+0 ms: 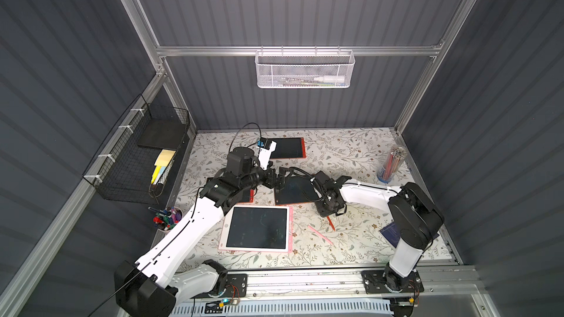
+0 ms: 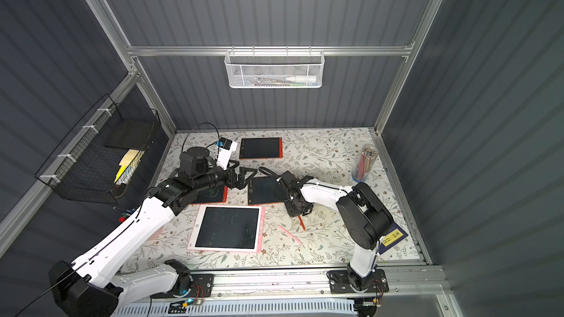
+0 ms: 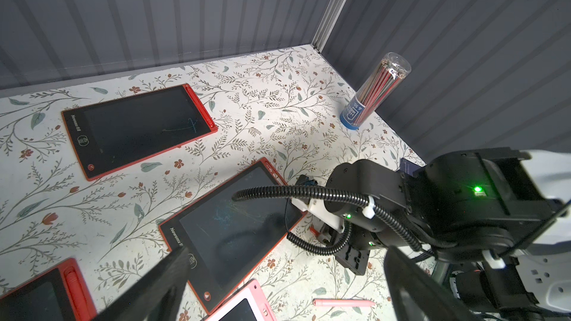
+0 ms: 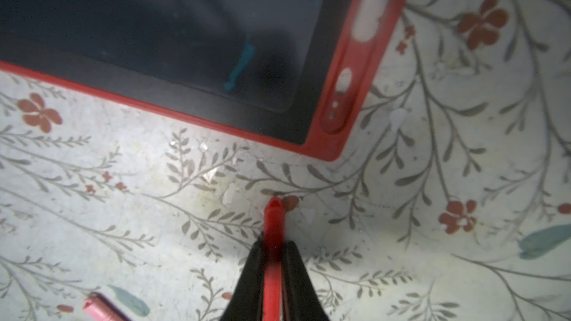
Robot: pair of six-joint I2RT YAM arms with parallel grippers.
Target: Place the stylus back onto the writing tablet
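Observation:
The red stylus (image 4: pixel 272 224) is pinched between the black fingertips of my right gripper, its tip reaching beyond them. Its lower end (image 1: pixel 331 223) sticks out below the hand in the top left view. Just ahead lies the red-edged black writing tablet (image 4: pixel 196 83), with an empty stylus slot (image 4: pixel 328 120) along its side. The right hand covers that tablet's right part in the top views. My left gripper (image 1: pixel 280 179) hangs open and empty, left of the right hand. A pink stylus (image 1: pixel 320 234) lies loose on the table.
A large pink-edged tablet (image 1: pixel 256 229) lies at front left, another red-edged one (image 1: pixel 288 147) at the back. A tube of pencils (image 1: pixel 391 164) stands at the right. Patterned table (image 1: pixel 358 152) is bare between the back tablet and that tube.

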